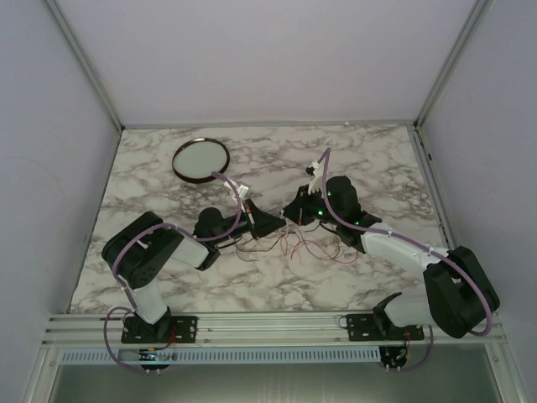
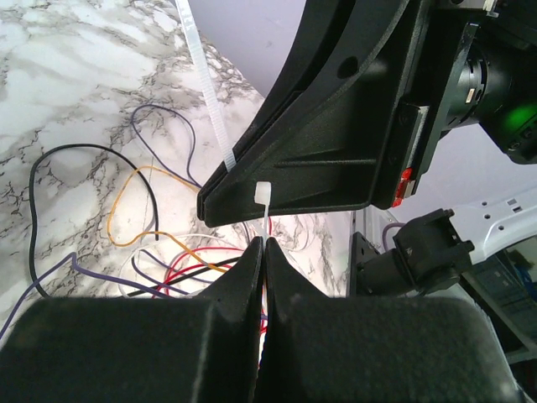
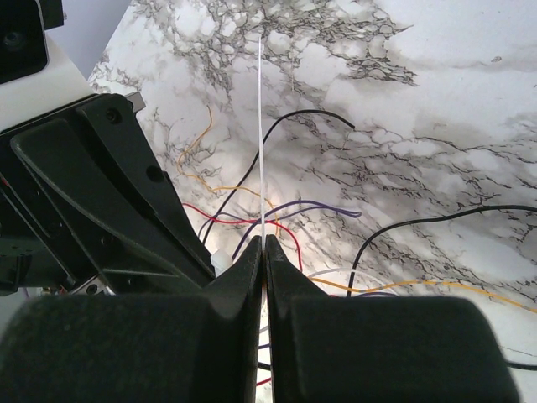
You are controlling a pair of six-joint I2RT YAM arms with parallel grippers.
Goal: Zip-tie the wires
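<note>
In the left wrist view my left gripper is shut on a thin white strip just below a small square zip tie head (image 2: 263, 193). That head stands close in front of the right gripper's fingertip. My right gripper is also shut, pinching a white zip tie strip (image 3: 261, 126) whose long tail sticks out past its fingertips. Whether head and tail belong to one tie cannot be seen. Loose wires (image 2: 168, 235) in black, orange, purple, red and white lie below and behind the grippers. Whether the tie passes around any of them is hidden.
Both arms meet near the middle of the marble table (image 1: 285, 290), their fingertips almost touching over the wires (image 1: 315, 249). A round white dish with a dark rim (image 1: 201, 159) lies at the back left. Bare table surrounds the wires.
</note>
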